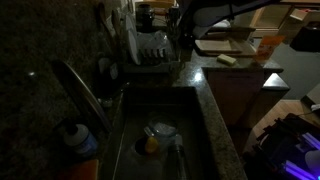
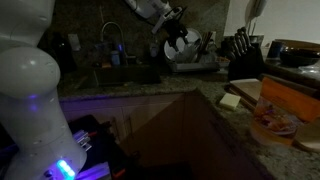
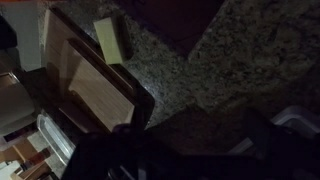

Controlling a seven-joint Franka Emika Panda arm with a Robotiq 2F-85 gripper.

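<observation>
My gripper is open high over the counter, its dark fingers at the bottom of the wrist view with nothing visible between them. In exterior view 1 the arm (image 1: pixel 205 15) reaches in from the upper right, its end near the dish rack (image 1: pixel 152 68). White dishes (image 2: pixel 183 45) stand in the rack. A pale yellow sponge-like block (image 3: pixel 112 40) lies on the speckled counter beside a wooden board (image 3: pixel 88 72). Inside the dark sink (image 1: pixel 118 150) are a clear ladle-like item (image 1: pixel 160 129), a small orange round thing (image 1: pixel 151 145) and a long dark utensil (image 1: pixel 180 158).
A soap bottle (image 1: pixel 78 138) stands left of the sink. An orange-topped bag or container (image 2: pixel 275 112) and a knife block (image 2: pixel 243 55) sit on the counter. The counter strip right of the sink (image 1: pixel 215 120) is clear. The scene is dim.
</observation>
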